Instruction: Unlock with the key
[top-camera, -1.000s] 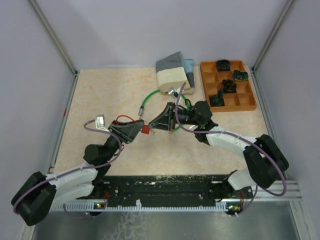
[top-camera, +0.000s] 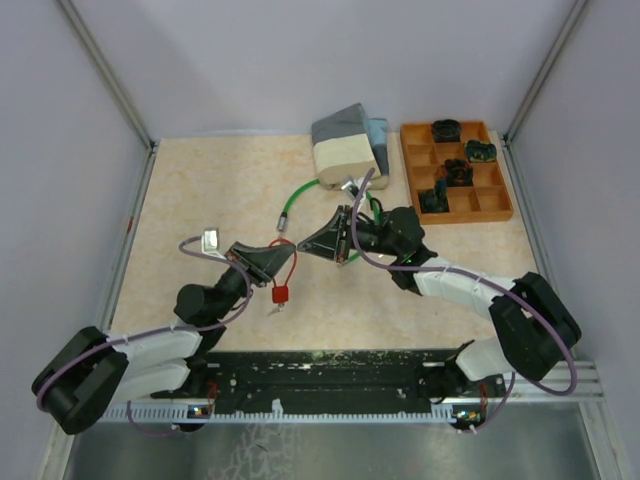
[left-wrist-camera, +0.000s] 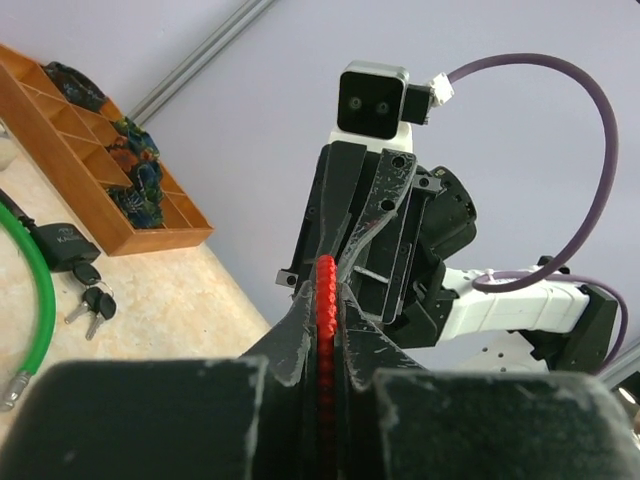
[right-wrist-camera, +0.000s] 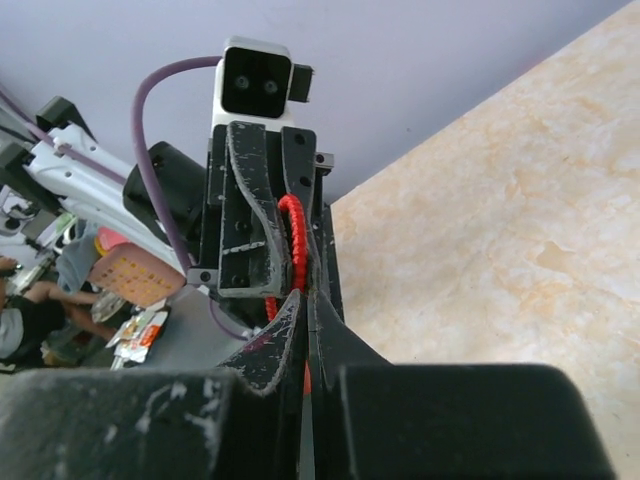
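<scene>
My left gripper (top-camera: 290, 249) is shut on a red cord (left-wrist-camera: 326, 300), from which a red lock body (top-camera: 280, 294) with a key hangs toward the front in the top view. My right gripper (top-camera: 304, 247) faces it closely, its fingertips at or beside the cord; in the right wrist view they are slightly apart, and whether anything is between them is unclear. A green cable lock (left-wrist-camera: 38, 285) lies on the table, with a black lock body (left-wrist-camera: 62, 243) and loose keys (left-wrist-camera: 92, 312).
A wooden compartment box (top-camera: 424, 160) with dark items stands at the back right. A folded grey and cream cloth (top-camera: 342, 157) lies at the back middle. The table's left part is clear.
The red lock body and key have swung from between the grippers to hanging toward the front. The left gripper has moved slightly rightward; the right arm has shifted very little.
</scene>
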